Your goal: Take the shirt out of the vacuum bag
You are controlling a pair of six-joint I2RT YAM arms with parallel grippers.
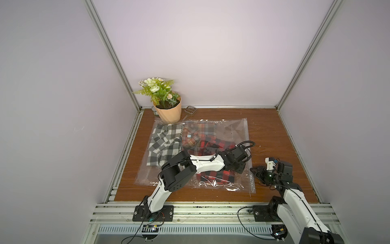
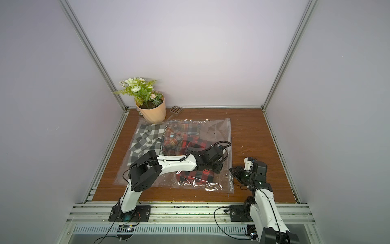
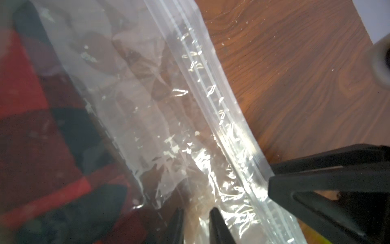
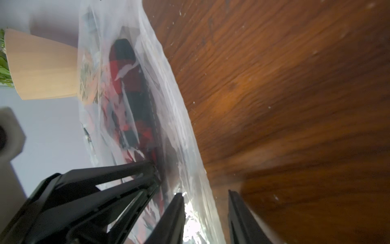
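Note:
The clear vacuum bag (image 1: 233, 128) lies flat on the table, its zip edge (image 3: 211, 93) to the right. Inside are a red-and-black checked shirt (image 1: 215, 177), an orange-grey plaid garment (image 1: 194, 139) and a black-and-white checked one (image 1: 164, 142). My left gripper hangs over the clear strip inside the zip edge, its tips slightly apart. My right gripper stands open at that edge, with bag film in view between its tips. Whether either touches the film is unclear. The left arm partly hides the red shirt in the top views.
A potted plant (image 1: 168, 111) stands at the back left by the bag's corner, with a slotted utensil (image 1: 190, 110) beside it. Bare wooden table (image 1: 268, 134) lies right of the bag. The two grippers are very close together.

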